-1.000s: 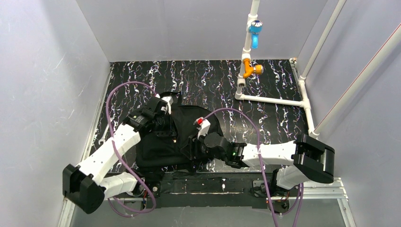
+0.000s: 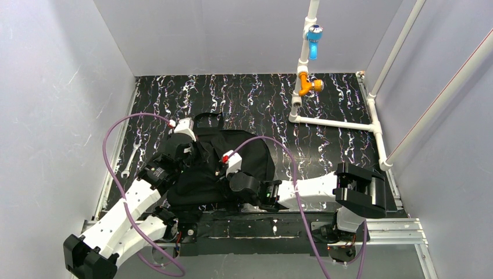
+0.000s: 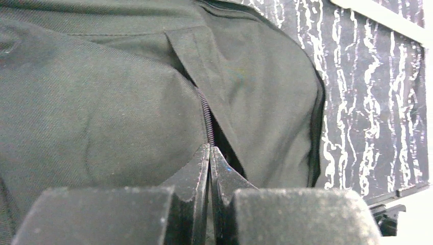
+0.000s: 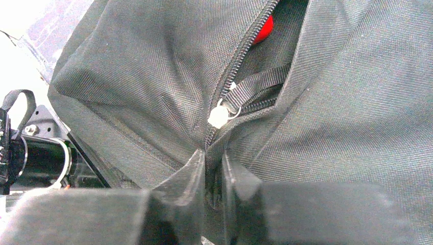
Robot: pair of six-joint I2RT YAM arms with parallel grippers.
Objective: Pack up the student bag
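Note:
A black bag (image 2: 256,157) lies on the marble-patterned surface. My left gripper is shut with nothing visible between its tips, above a zip beside a fabric flap. In the right wrist view, my right gripper is at the zip (image 4: 240,51), bag fabric between its blurred fingers; whether it grips it is unclear. A silver zip pull (image 4: 219,116) with a webbing tab sits just above the fingers, and a red item (image 4: 264,28) shows inside the opening.
A wrench (image 2: 132,157) lies left of the bag. White pipework (image 2: 331,122) with blue and orange valves stands at back right. Bare surface lies behind the bag. Walls enclose both sides.
My left arm has moved leftward across the bag. My right arm has also shifted left, toward the middle of the bag.

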